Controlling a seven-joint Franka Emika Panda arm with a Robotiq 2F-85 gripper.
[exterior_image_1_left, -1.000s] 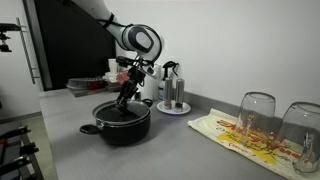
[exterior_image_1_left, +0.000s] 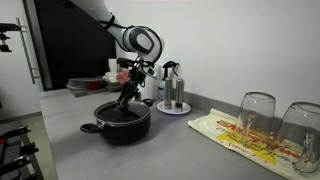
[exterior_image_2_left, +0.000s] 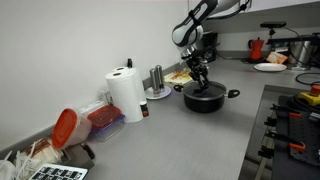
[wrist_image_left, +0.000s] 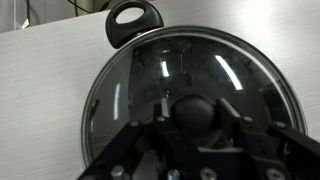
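Note:
A black pot (exterior_image_1_left: 125, 130) with two side handles stands on the grey table, its glass lid (wrist_image_left: 130, 85) lying over the top. In the wrist view the lid's round black knob (wrist_image_left: 196, 115) sits between my fingers, which close around it. From outside, my gripper (exterior_image_1_left: 126, 99) points down at the lid's centre, shut on the knob. One pot handle (wrist_image_left: 133, 20) shows beyond the lid's rim. In the second exterior view the lid (exterior_image_2_left: 203, 91) appears to rest on the pot; any small gap at the rim cannot be made out.
Two upturned glass jars (exterior_image_1_left: 256, 115) stand on a yellow printed cloth (exterior_image_1_left: 215, 126) to the right. Behind the pot are a plate (exterior_image_1_left: 174, 108) with shakers and a paper towel roll (exterior_image_2_left: 121, 98). Bare table lies in front of the pot.

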